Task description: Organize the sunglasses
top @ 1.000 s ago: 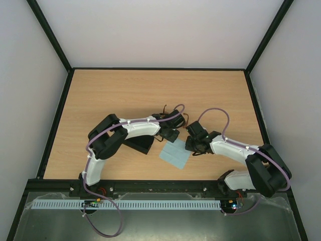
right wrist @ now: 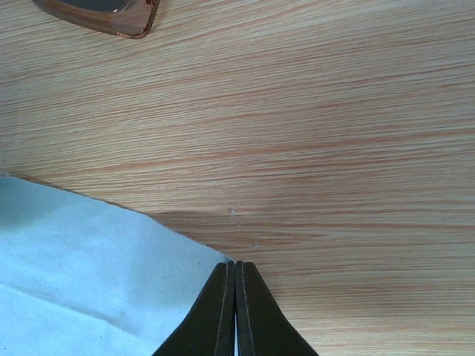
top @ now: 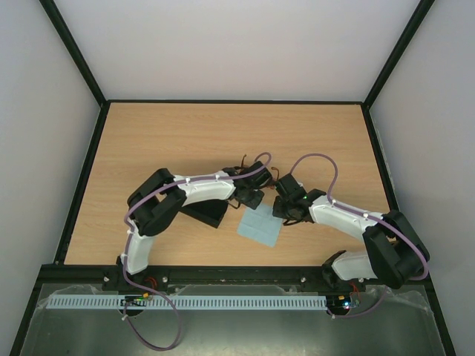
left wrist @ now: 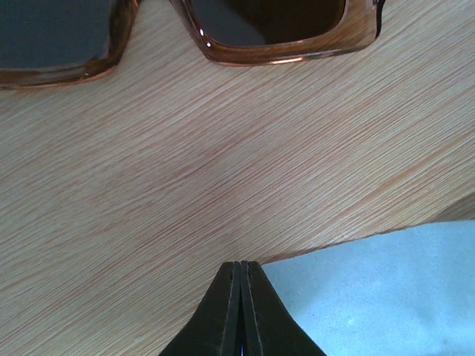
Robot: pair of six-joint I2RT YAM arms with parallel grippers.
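Brown-framed sunglasses with dark lenses (left wrist: 267, 18) lie on the wooden table at the top of the left wrist view. Part of their frame (right wrist: 126, 16) shows at the upper left of the right wrist view. A light blue cloth (top: 260, 225) is spread between the two arms. At one corner of the cloth (left wrist: 371, 289), my left gripper is shut with that corner at its fingertips. My right gripper is shut at another corner of the cloth (right wrist: 126, 259), where the edge runs into its tips. Both arms partly hide the sunglasses from above.
A black case or flat box (top: 206, 213) lies under the left forearm, partly covered. The two grippers are close together near the cloth. Bare wood (top: 178, 137) spreads across the back and left of the table.
The cloth has shifted slightly, its front corner a little to the right and back. The right gripper and arm have moved a touch; the left arm has shifted slightly left.
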